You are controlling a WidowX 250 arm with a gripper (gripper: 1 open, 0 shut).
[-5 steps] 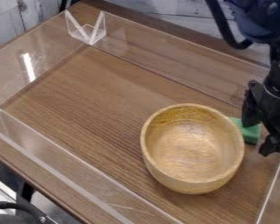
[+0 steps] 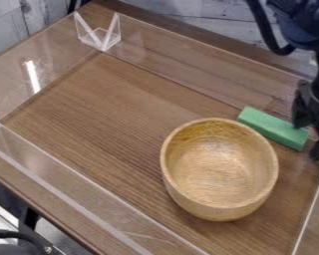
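A green rectangular block [image 2: 271, 127] lies on the wooden surface just behind a tan round bowl [image 2: 218, 172]. The black gripper [image 2: 311, 127] is at the right edge, low beside the block's right end and partly cut off by the frame. Whether its fingers touch the block, and how far apart they are, is unclear.
A clear plastic stand [image 2: 99, 32] sits at the back left. The wooden tabletop [image 2: 89, 110] is clear across the middle and left, with a white wall behind.
The gripper has moved right, toward the frame's edge. More of the green block shows, lying slightly further right and back. The bowl has stayed in place.
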